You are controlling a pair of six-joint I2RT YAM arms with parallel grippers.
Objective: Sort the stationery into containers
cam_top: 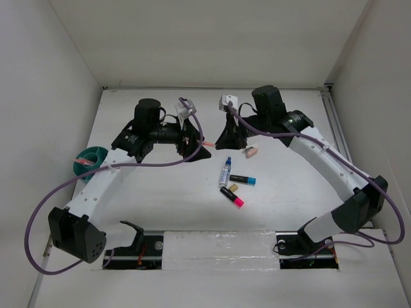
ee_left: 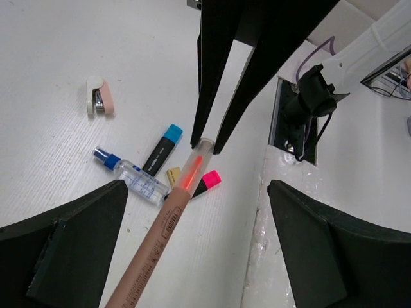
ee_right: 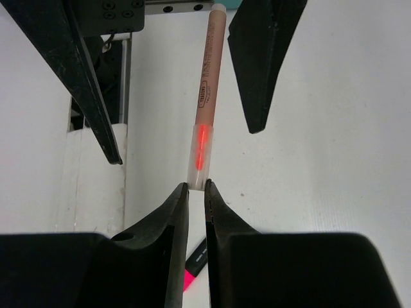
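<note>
My right gripper is shut on the tip of a long pinkish-brown pen [ee_right: 207, 90] with a clear, red-marked end, held in the air. My left gripper [cam_top: 196, 149] faces it from the left, fingers apart around the pen's far part without gripping it. On the table lie a clear blue-capped bottle [ee_left: 138, 179], a blue-capped marker [ee_left: 160, 149], a pink-capped marker [cam_top: 231, 196], a small tan block [cam_top: 234, 187] and a white-pink stapler [ee_left: 99, 96]. A green container [cam_top: 96, 155] holding a pink item stands at the left.
Bare table [cam_top: 180, 199] surrounds the loose stationery. White walls bound the left, right and back. A clear plastic sheet [cam_top: 218, 250] covers the middle of the front edge, between the arm bases.
</note>
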